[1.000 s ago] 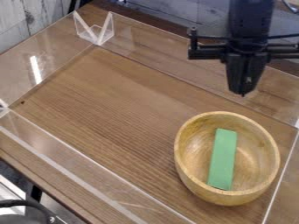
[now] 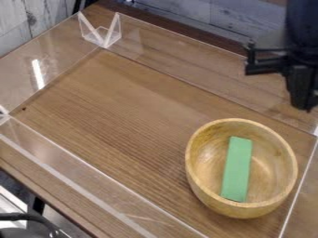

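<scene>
A green rectangular block [image 2: 235, 167] lies inside a wooden bowl [image 2: 199, 167] at the lower right of the camera view. Above the bowl, at the upper right edge, the dark robot gripper [image 2: 296, 91] hangs over the tray, partly out of frame and somewhat blurred. It appears shut, with nothing visible between its fingers.
The wooden tray floor [image 2: 106, 116] is clear across its left and middle. A clear bracket [image 2: 99, 33] stands at the back left corner. Dark cables lie outside the tray at the bottom left.
The gripper has moved to the right, toward the edge of the view, over the last second. The bowl and green block have not moved.
</scene>
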